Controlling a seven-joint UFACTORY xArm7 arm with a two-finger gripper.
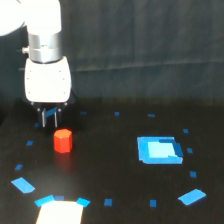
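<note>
A red hexagonal block [63, 141] sits on the dark table at left of centre. My gripper [48, 115] hangs just above and behind it to the left, its dark fingers pointing down; whether they are open is hard to make out. On the right lies a blue square outline [170, 158] with a white patch [160, 150] inside it.
A pale object [59, 213] is cut off by the bottom edge at lower left. Small blue tape marks dot the dark table [120, 180], which is otherwise clear through the middle. A dark curtain [140, 50] hangs behind.
</note>
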